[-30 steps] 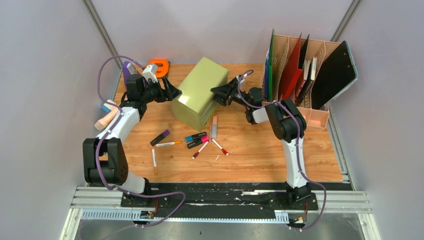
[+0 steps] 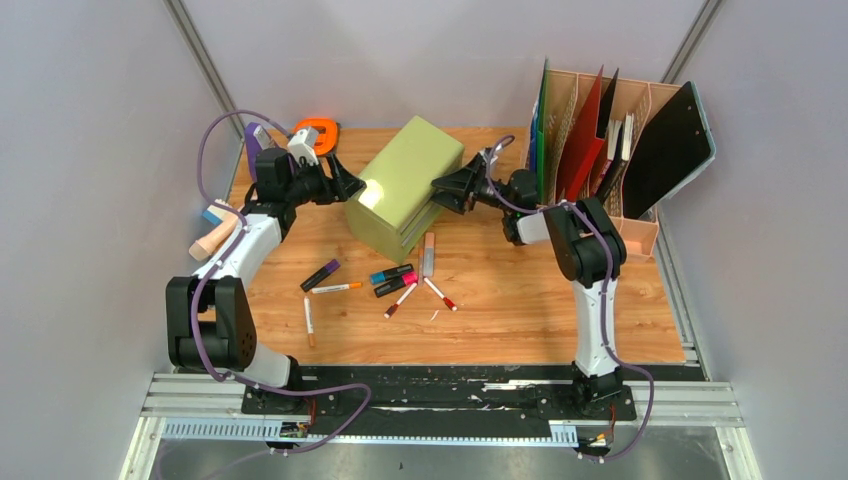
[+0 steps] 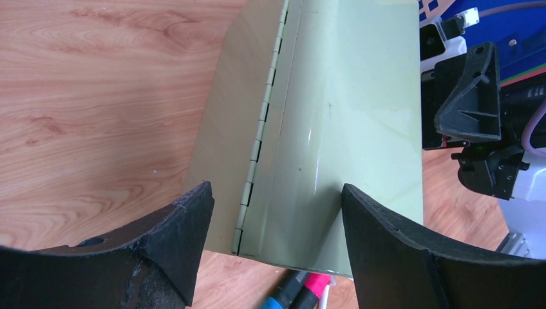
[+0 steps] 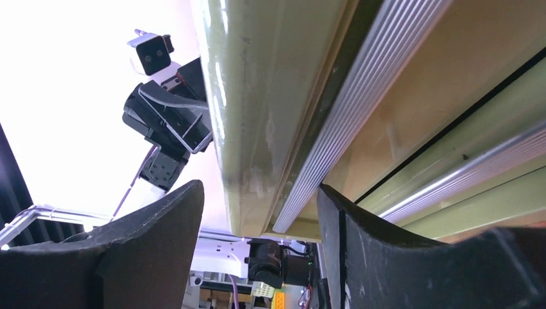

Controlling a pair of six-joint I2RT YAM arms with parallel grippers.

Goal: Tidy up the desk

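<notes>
A light green cabinet-like box [image 2: 408, 165] stands turned at an angle near the middle of the desk, with a seam and ridged metal strips [image 4: 360, 106] along its right side. My left gripper [image 2: 353, 180] is at the box's left side, its fingers apart; in the left wrist view a hinged edge [image 3: 257, 151] of the box shows between them. On the right side, my right gripper [image 2: 447, 192] is open, one finger [image 4: 335, 225] close against a metal strip. Whether that finger touches is unclear. Several markers [image 2: 395, 284] lie in front of the box.
At the back right stands a pink organizer [image 2: 637, 237] holding folders and a black clipboard [image 2: 668, 150]. An orange tape-like item [image 2: 325, 130] sits behind the left arm. A purple object [image 2: 258, 140] is at the left edge. The desk's front right is bare.
My right gripper has shifted slightly to the right. The box has moved a little the same way, and the left arm has barely moved.
</notes>
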